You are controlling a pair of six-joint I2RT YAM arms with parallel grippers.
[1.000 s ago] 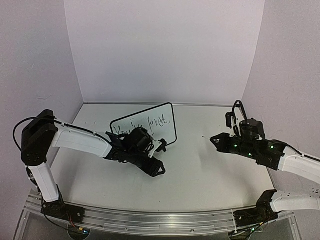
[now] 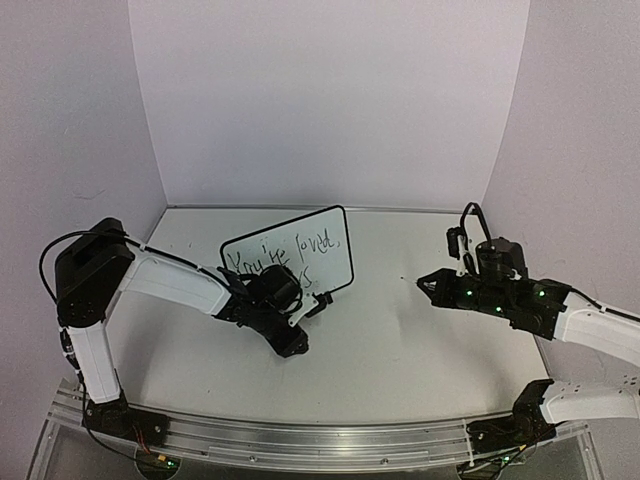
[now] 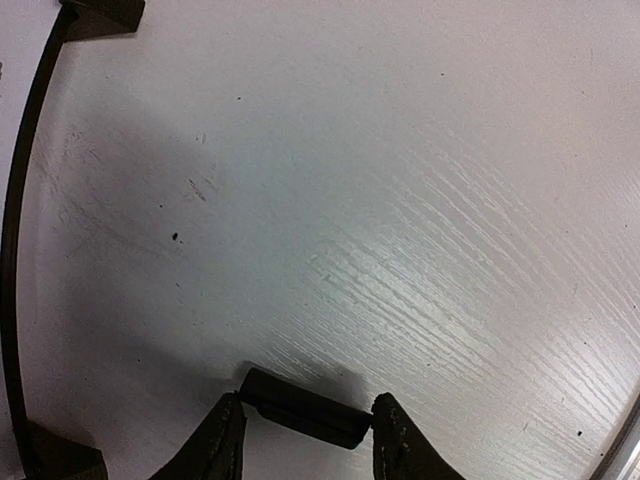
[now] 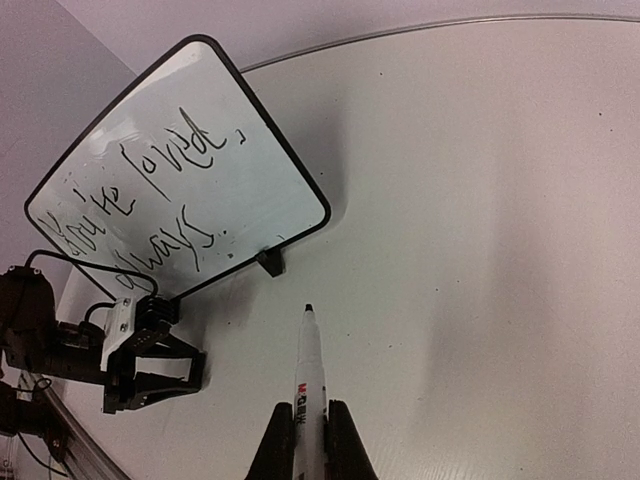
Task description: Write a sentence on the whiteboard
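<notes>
The whiteboard (image 2: 338,262) stands tilted at the back left-middle of the table. In the right wrist view its black handwriting (image 4: 172,150) reads "You're loved, always." My right gripper is shut on a white marker (image 4: 309,375), whose bare black tip points away from the fingers, well to the right of the board. Over the table in front of the board, my left gripper is shut on a short black piece (image 3: 305,407) that looks like the marker's cap. From above, the left arm hides part of the board's lower left.
Small dark feet (image 4: 270,262) jut from the board's lower edge, close to my left gripper. The white tabletop (image 2: 385,360) is bare between the two arms and towards the front. A metal rail (image 2: 320,430) runs along the front edge.
My left gripper has shifted left across the table, slowing lately, and more of the lower writing shows beside it. The right gripper has drifted very slightly left with the marker.
</notes>
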